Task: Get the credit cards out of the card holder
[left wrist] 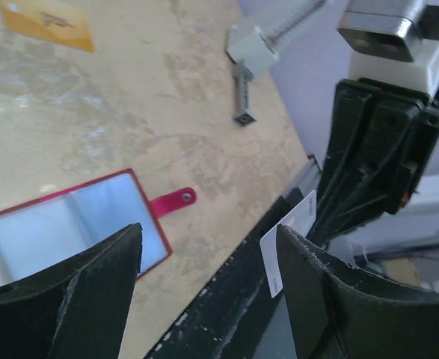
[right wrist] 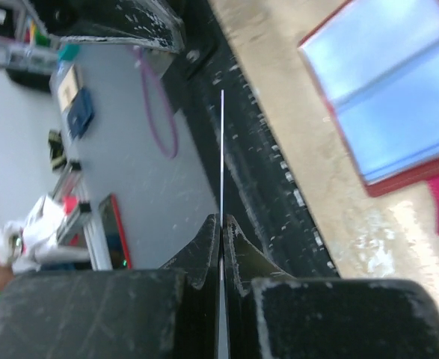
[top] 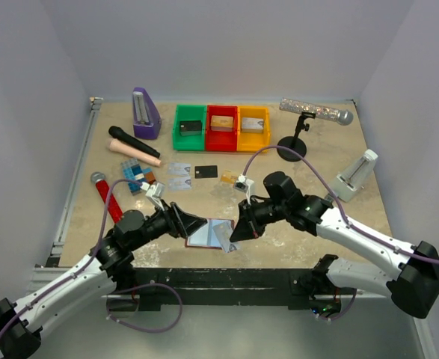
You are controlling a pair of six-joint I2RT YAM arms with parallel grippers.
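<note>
The open card holder (top: 201, 236), with a dark red border and pale blue pockets, lies flat near the table's front edge. Its red strap (left wrist: 173, 202) sticks out on the right side. A thin pale card (top: 224, 235) is pinched in my right gripper (top: 236, 237), raised above the holder's right part. Edge-on, that card (right wrist: 222, 161) shows as a narrow line rising from the shut fingertips. My left gripper (top: 194, 228) hovers over the holder's left part, open, with nothing between its fingers.
Behind the holder lie two pale cards (top: 179, 168), a black card (top: 206, 171) and a yellow card (top: 229, 176). Green, red and yellow bins (top: 221, 148) stand at the back. Toy blocks (top: 132, 173) and a red microphone (top: 108, 197) occupy the left.
</note>
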